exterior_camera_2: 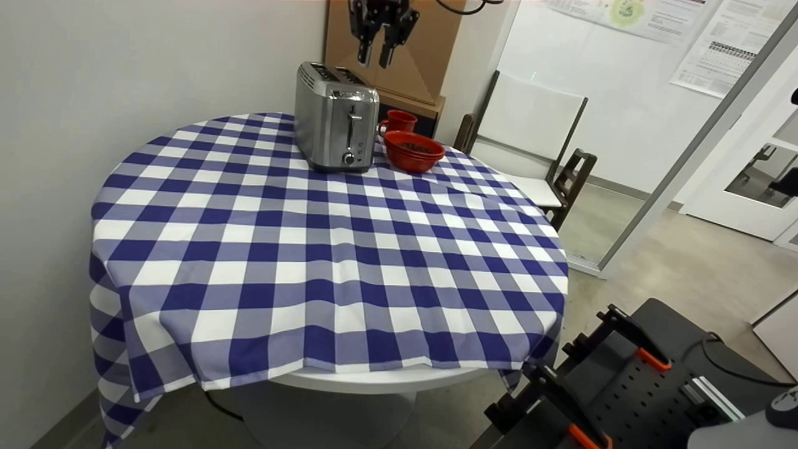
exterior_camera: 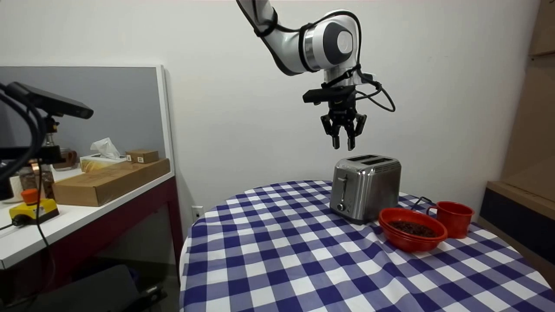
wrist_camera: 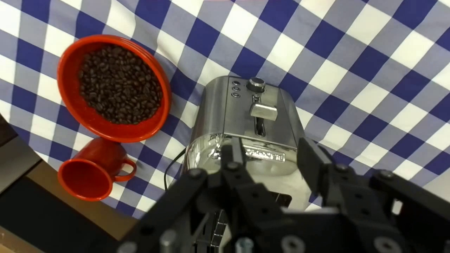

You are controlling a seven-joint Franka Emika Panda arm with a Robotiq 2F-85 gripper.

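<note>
Above the silver toaster [exterior_camera: 365,190] hangs my gripper [exterior_camera: 343,142], pointing down. Its fingers [wrist_camera: 237,152] stand partly apart with nothing between them, and the tips are clear of the toaster top in both exterior views. From the wrist, the toaster's lever [wrist_camera: 264,111] and dial [wrist_camera: 256,84] show just beyond the fingers. The rest of its top is largely hidden behind my gripper. Beside the toaster sits a red bowl [wrist_camera: 67,80] holding dark coffee beans [wrist_camera: 120,86]. A red mug [wrist_camera: 95,154] stands close to the bowl, and it looks empty from above.
A blue-and-white checked cloth [exterior_camera_2: 329,247] covers the round table, with wide free room in front of the toaster. The toaster's black cord [wrist_camera: 169,168] runs out near the mug. Behind the table rises a white wall [exterior_camera: 234,104].
</note>
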